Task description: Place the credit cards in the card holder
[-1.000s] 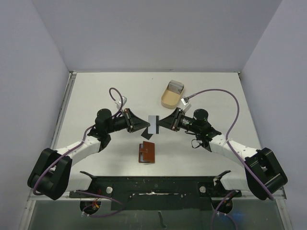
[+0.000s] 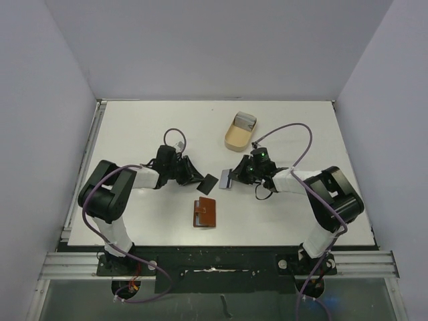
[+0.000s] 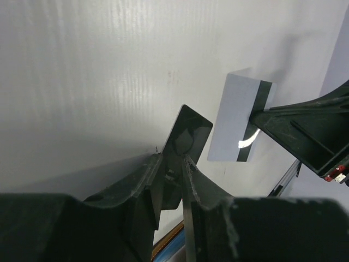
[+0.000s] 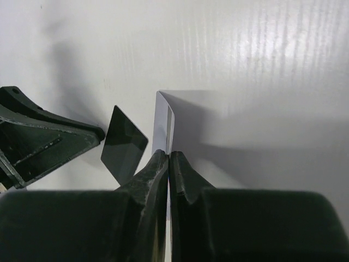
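A black card (image 2: 207, 184) lies on the table, with my left gripper low at its left end, fingers slightly apart over it; whether they touch it is unclear. To the right, my right gripper is shut on a white card with a dark stripe (image 3: 232, 114), held near the table surface. A brown card holder (image 2: 205, 214) lies in front of the black card, only partly seen in the left wrist view.
A tan open box (image 2: 237, 137) with a grey item at one end sits at the back, right of centre. The back left and the table's sides are clear.
My right gripper has drawn the white card rightward from between the grippers and lowered it. My left gripper has moved down to the black card.
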